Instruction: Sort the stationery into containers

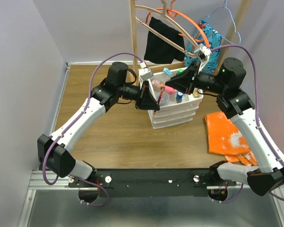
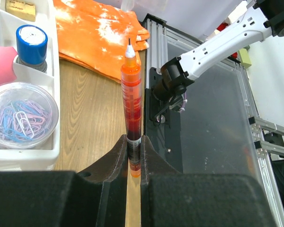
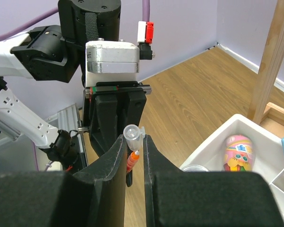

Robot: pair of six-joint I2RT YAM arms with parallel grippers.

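An orange-red pen (image 2: 132, 101) stands upright in the left wrist view, its thin tip bare, with my left gripper shut on its lower part. In the right wrist view a clear cap (image 3: 132, 134) sits between the fingertips of my right gripper, which is shut on it. Behind the cap shows the pen's orange end, apart from it in the left wrist view. From above, the left gripper (image 1: 154, 108) is at the front left of the white container (image 1: 173, 116), and the right gripper (image 1: 169, 85) is over it.
Paper clips in a round clear box (image 2: 22, 115), a blue-capped bottle (image 2: 31, 43) and an eraser (image 2: 21, 8) lie in the container's compartments. A wooden rack (image 1: 134, 38) stands behind. Orange cloth (image 1: 227, 135) lies to the right; the table's left side is bare.
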